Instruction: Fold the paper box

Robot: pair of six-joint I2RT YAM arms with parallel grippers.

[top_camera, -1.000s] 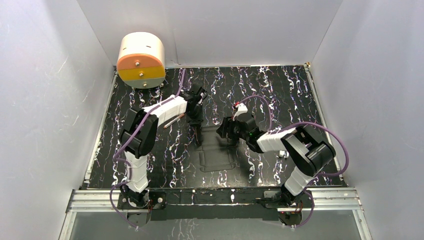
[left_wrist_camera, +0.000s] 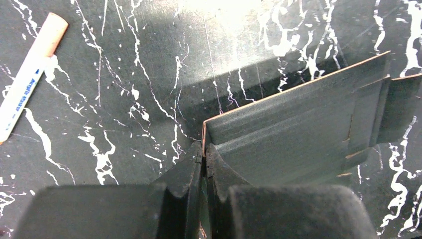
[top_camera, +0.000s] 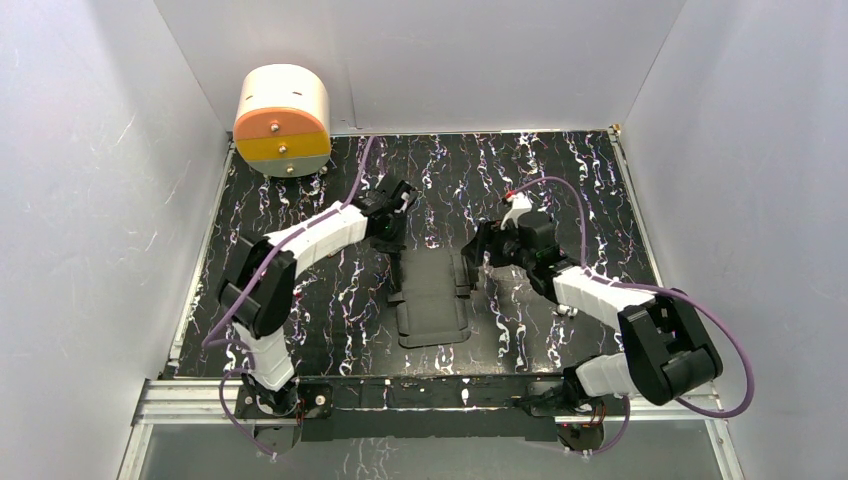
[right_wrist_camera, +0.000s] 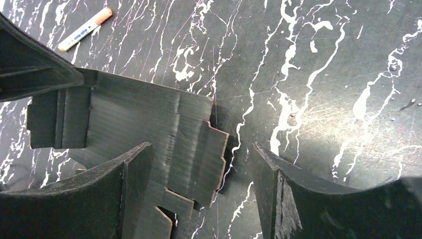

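The paper box [top_camera: 432, 295] is a dark sheet lying near the table's front middle. Some of its edges and flaps stand up. At its far left corner, my left gripper is shut, and a thin edge of the cardboard runs in between its fingertips. In the right wrist view the box [right_wrist_camera: 134, 109] spreads out on the left, a notched side flap [right_wrist_camera: 201, 154] along its near side. My right gripper is open over that side; the flap lies in the gap, and neither finger visibly pinches it.
An orange-and-white marker [left_wrist_camera: 31, 74] lies on the marbled table beyond the left gripper. A rounded drawer cabinet [top_camera: 284, 122] stands at the back left. The table's back right [top_camera: 590, 185] is clear.
The left arm's elbow shifted left.
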